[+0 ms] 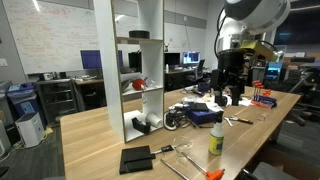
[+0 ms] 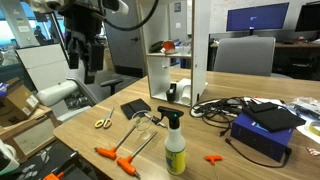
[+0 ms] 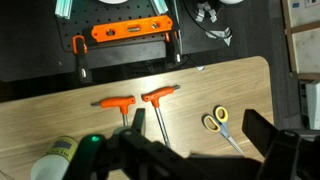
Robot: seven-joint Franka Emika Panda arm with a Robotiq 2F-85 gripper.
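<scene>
High above the table, my gripper (image 2: 84, 68) hangs open, its fingers spread with nothing between them. In the wrist view, its dark fingers (image 3: 258, 133) stand far apart over the wooden surface. Beneath it lie two orange-handled tools with thin shafts, one (image 3: 118, 102) beside the other (image 3: 160, 95). Yellow-handled scissors (image 3: 219, 122) rest to their right in that view. A spray bottle with a yellow-green label (image 2: 176, 152) stands upright near the table's front edge; only part of it shows in the wrist view.
A black square pad (image 2: 133, 107) lies behind the tools, near a white shelf unit (image 1: 128, 70). Cables (image 2: 212, 110) and a blue box (image 2: 262, 135) crowd one side. A small red-orange piece (image 2: 213, 158) lies by the bottle. Bare wood (image 1: 85, 135) extends beyond the shelf.
</scene>
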